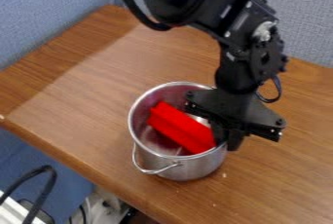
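A steel pot [156, 158] with wire handles stands on the wooden table near its front edge, with a red block [180, 128] lying inside it. My black gripper [221, 130] is at the pot's right side, over the rim, beside the block's upper right. The fingertips are largely hidden behind the dark housing and the rim, so what lies between them cannot be seen.
The table [78, 72] is clear to the left and back. Its left edge runs along the bottom left, with cables and blue fabric beyond it. Padded walls stand behind.
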